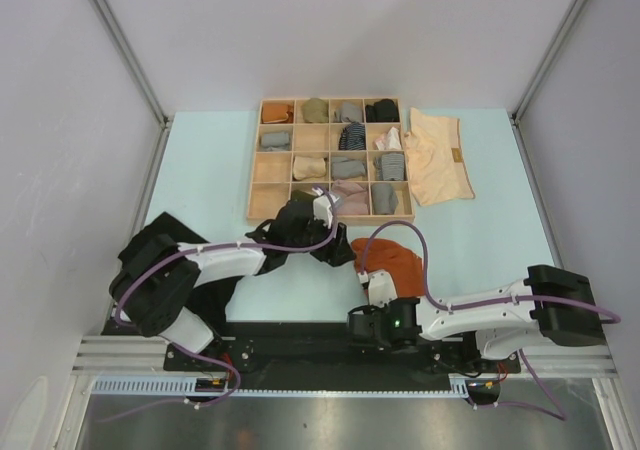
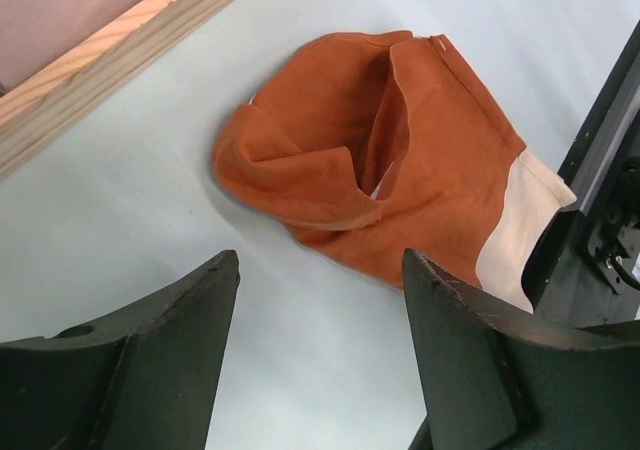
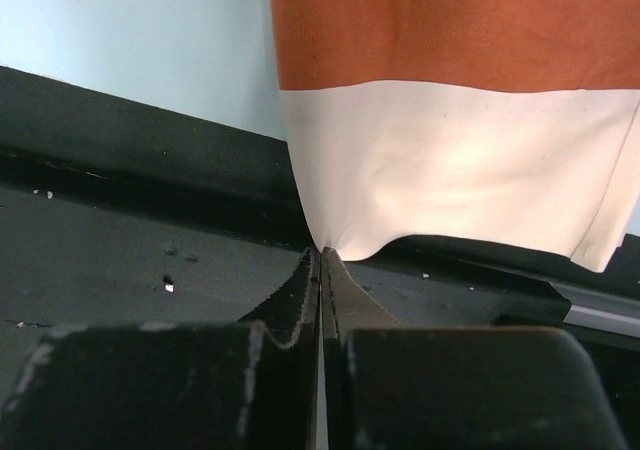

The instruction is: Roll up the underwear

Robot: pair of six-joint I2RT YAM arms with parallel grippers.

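Observation:
The orange underwear (image 1: 392, 258) lies in front of the organizer, folded over at one end with a cream band at the other (image 3: 460, 165). In the right wrist view my right gripper is shut at a corner of that cream band, over the dark table edge; the corner's tip meets the fingertips. My left gripper (image 1: 340, 250) hangs just left of the orange cloth, open, and in the left wrist view (image 2: 320, 280) nothing is between its fingers, with the cloth beyond them.
A wooden organizer (image 1: 272, 192) of folded clothes stands behind. A beige cloth (image 1: 435, 155) lies at back right, a black pile (image 1: 215, 300) at left. The table (image 1: 490, 240) is otherwise clear to the right.

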